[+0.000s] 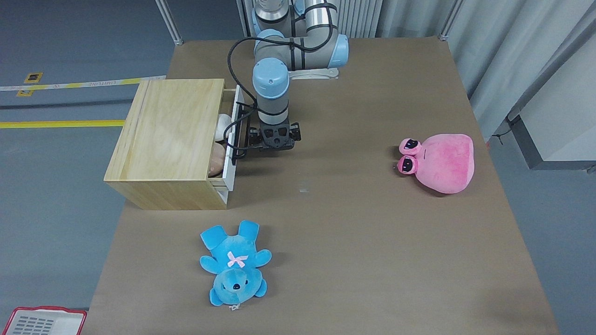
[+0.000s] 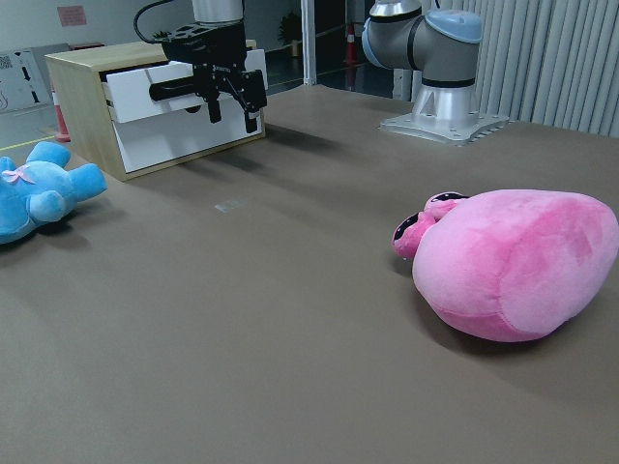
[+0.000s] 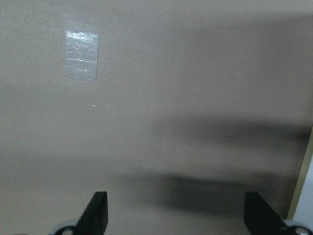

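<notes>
The wooden drawer box [image 1: 159,134] stands on the left of the table, its white top drawer [image 2: 135,97] only slightly out. Inside are a white toy [image 1: 222,127] and a pinkish toy [image 1: 217,158], partly hidden. My gripper [image 2: 233,111] points down just outside the drawer front, by its black handle. In the wrist view two separated black fingertips show over bare table, with nothing visible between them.
A blue bear [image 1: 235,262] lies at the front left, and a pink plush [image 1: 444,162] on the right. The table [image 1: 363,234] is clear in the middle and front right.
</notes>
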